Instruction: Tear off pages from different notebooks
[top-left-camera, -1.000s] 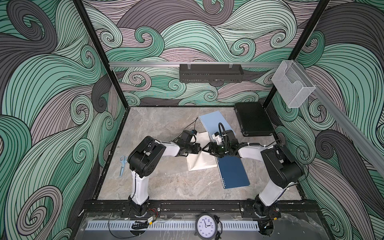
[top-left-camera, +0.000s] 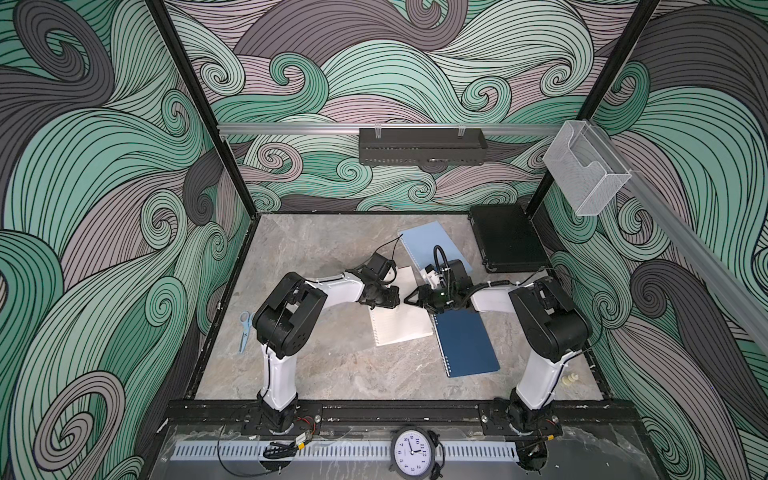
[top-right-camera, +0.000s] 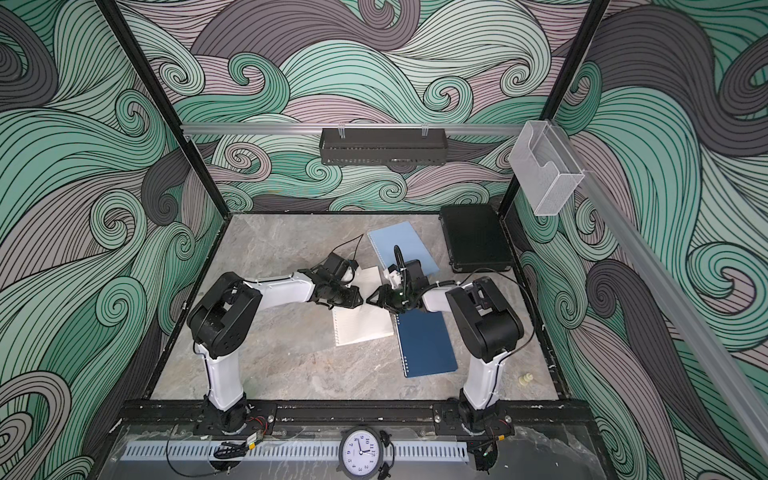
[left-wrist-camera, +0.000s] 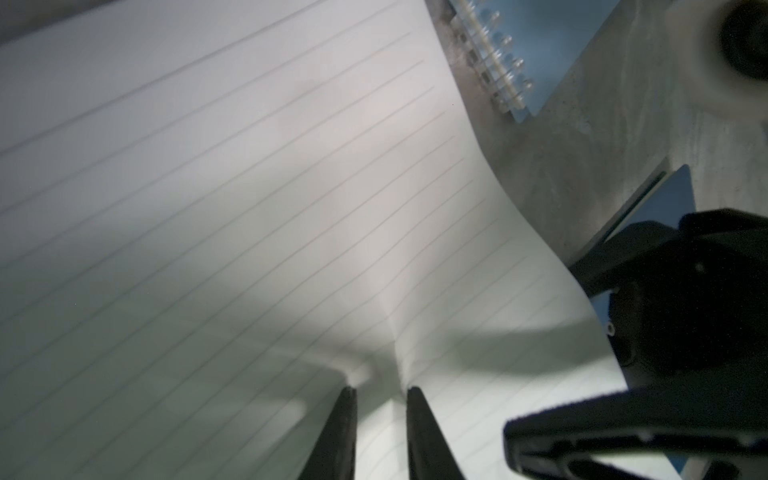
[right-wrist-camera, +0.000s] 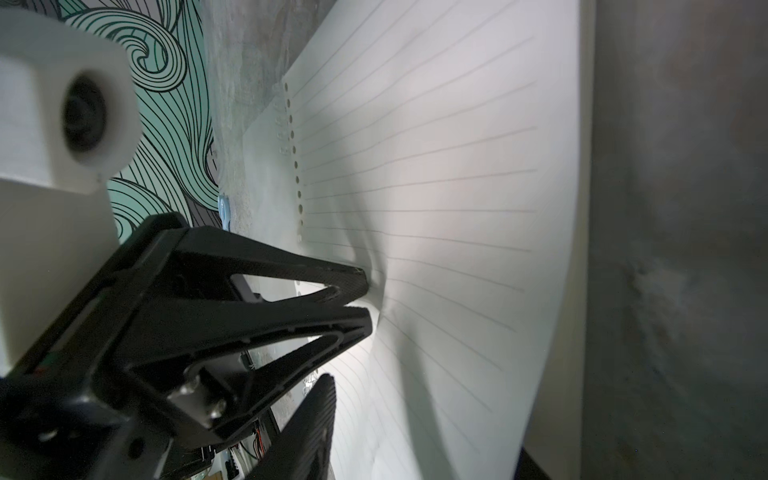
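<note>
A white lined page (top-left-camera: 404, 324) lies mid-table, with a row of punched holes along one edge in the right wrist view. Another white sheet (right-wrist-camera: 582, 304) shows underneath. My left gripper is part open over the page, its tips slightly apart where the paper (left-wrist-camera: 320, 240) creases and bulges. From the right, my right gripper (top-left-camera: 411, 301) stands open, its fingers (left-wrist-camera: 552, 440) near the page's curled edge in the left wrist view. A light blue spiral notebook (top-left-camera: 426, 240) lies behind, and a dark blue spiral notebook (top-left-camera: 466, 344) lies to the right.
Blue scissors (top-left-camera: 245, 328) lie at the far left. A black case (top-left-camera: 508, 237) occupies the back right corner, and small pale pieces (top-left-camera: 569, 378) sit front right. Bare table extends left of the page. Both arms meet closely over the page.
The page has shifted slightly left and toward the front, and the left gripper has moved slightly. The light blue notebook has moved slightly right.
</note>
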